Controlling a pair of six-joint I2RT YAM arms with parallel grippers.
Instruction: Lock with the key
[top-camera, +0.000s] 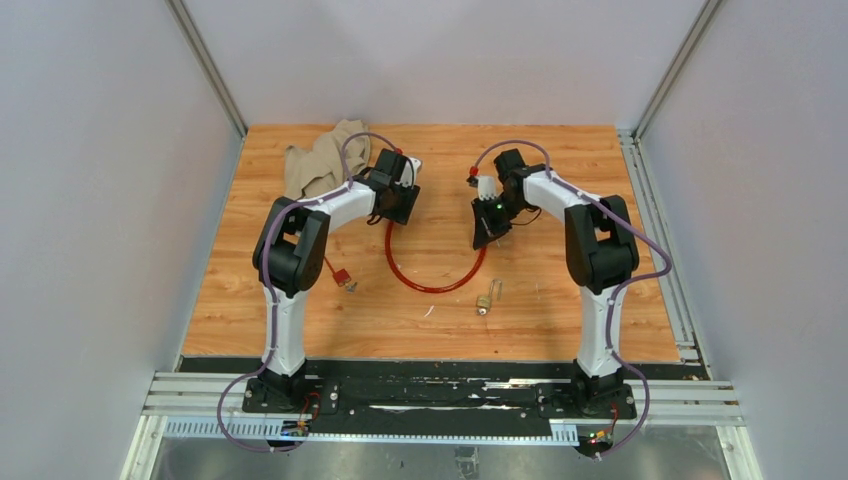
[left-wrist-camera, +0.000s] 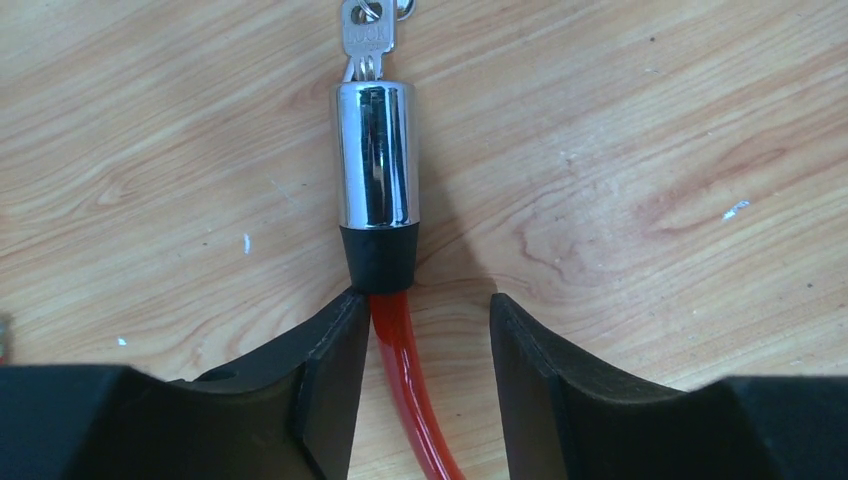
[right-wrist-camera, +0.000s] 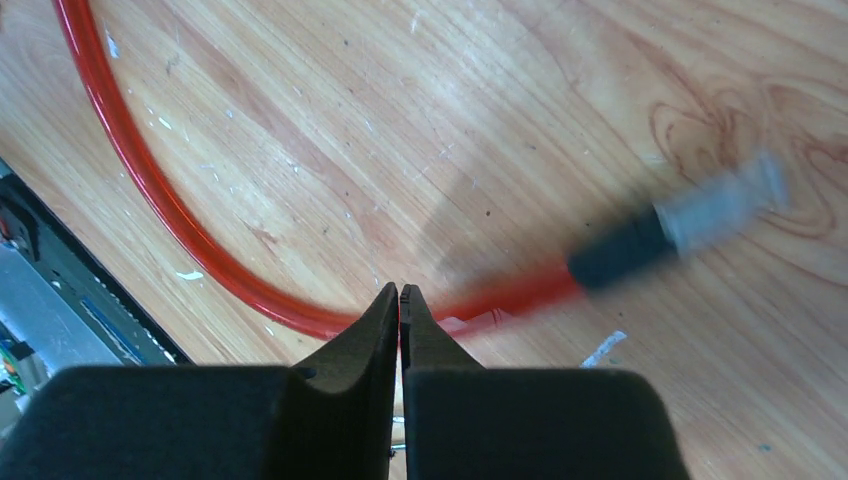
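Observation:
A red cable lock (top-camera: 433, 289) forms a U on the table. In the left wrist view its chrome lock cylinder (left-wrist-camera: 376, 155), with a black collar, has keys (left-wrist-camera: 368, 30) at its top. My left gripper is part open around the cable just below the collar. My right gripper is shut on the cable. In the right wrist view the cable's other end (right-wrist-camera: 620, 250), black with silver metal, is blurred.
A beige cloth (top-camera: 318, 168) lies at the back left, a red padlock (top-camera: 342, 277) at the left, and a brass padlock (top-camera: 484, 303) at the front right. Table space is free at the front.

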